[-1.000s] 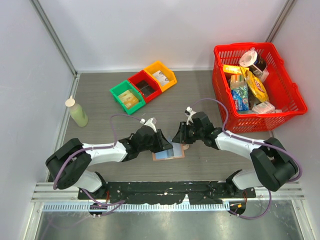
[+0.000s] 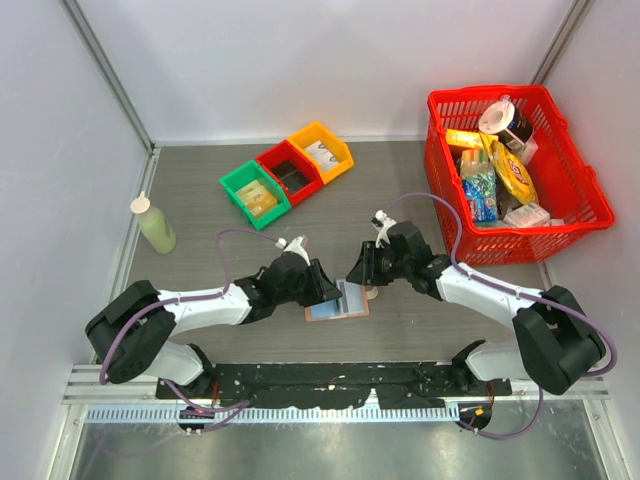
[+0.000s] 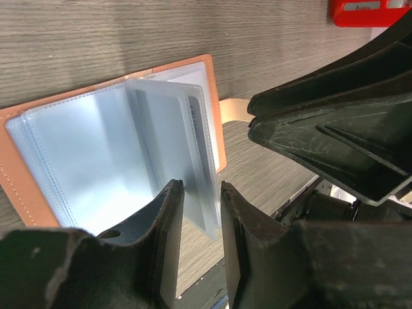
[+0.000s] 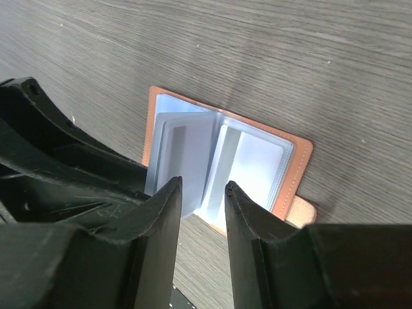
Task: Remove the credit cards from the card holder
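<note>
The open card holder (image 2: 355, 310), tan-edged with clear sleeves, lies on the table between both grippers. In the left wrist view its sleeve pages (image 3: 84, 154) are spread, and one raised sleeve (image 3: 164, 135) stands at the fingertips of my left gripper, which looks slightly open. In the right wrist view my right gripper hovers over the card holder (image 4: 248, 167), its fingers apart with part of a raised clear sleeve seen between them. The left gripper's black fingers cover part of the holder's left side there.
A red basket (image 2: 575, 200) of groceries stands back right. Green (image 2: 235, 180), red and yellow bins sit at the back, a pale bottle (image 2: 155, 225) at the left. The table's middle behind the holder is clear.
The right gripper has shifted slightly up, with its upper arm moving a little. The left gripper has moved very little, and more of a raised sleeve shows beside it.
</note>
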